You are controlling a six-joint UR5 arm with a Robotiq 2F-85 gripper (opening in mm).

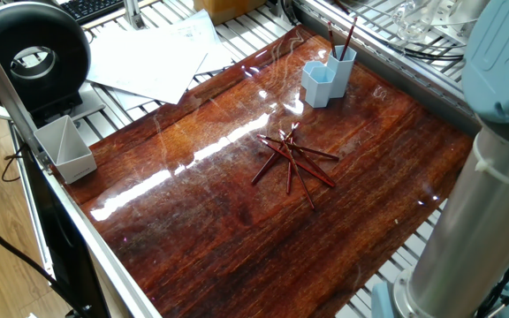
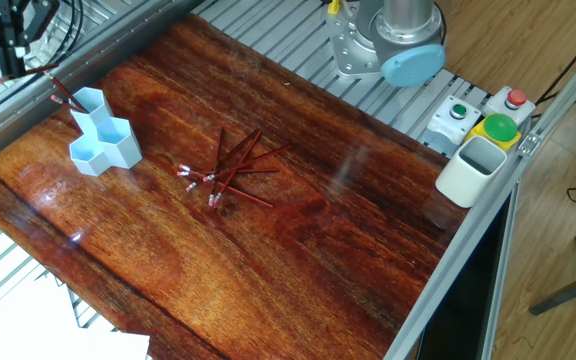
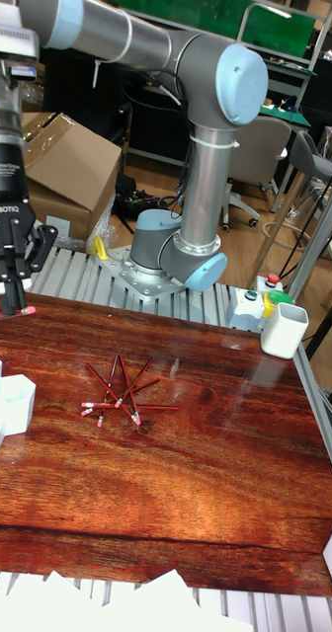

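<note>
My gripper (image 2: 11, 72) is at the upper left in exterior view 2, beyond the holder; its fingers look shut on a red pencil (image 2: 38, 70) lying roughly level across their tips. Exterior view 3 shows the same pencil (image 3: 11, 314) under the fingers at the left edge. The pale blue holder (image 2: 90, 160) has three joined hexagonal cups. Two pencils (image 1: 350, 37) lean in its rear cup, while the other cups look empty. A loose, crossed pile of several dark red pencils (image 1: 294, 163) rests near the middle of the wooden board. Exterior view 1 leaves the gripper out of frame.
A white box (image 1: 66, 150) stands at the board's left edge, and a white square cup (image 2: 471, 172) sits beside the buttons (image 2: 501, 127). Paper sheets (image 1: 144, 66) lie off the board. Bare wood surrounds the pile.
</note>
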